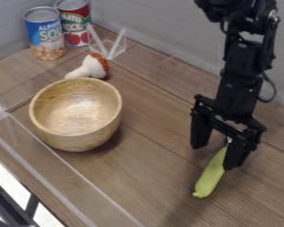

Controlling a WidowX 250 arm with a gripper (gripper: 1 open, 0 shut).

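A pale green elongated object (209, 179) lies on the wooden table at the right front. Just over its upper end is my black gripper (218, 141), open, one finger left of the object and the other to its right, partly hiding that end. A round wooden bowl (74, 126) stands on the left half of the table.
At the back left stand an Alpha soup can (46, 34) and a red-labelled can (75, 19). A small white and orange object (91, 67) lies behind the bowl. The middle of the table is bare, and a wall runs along the back.
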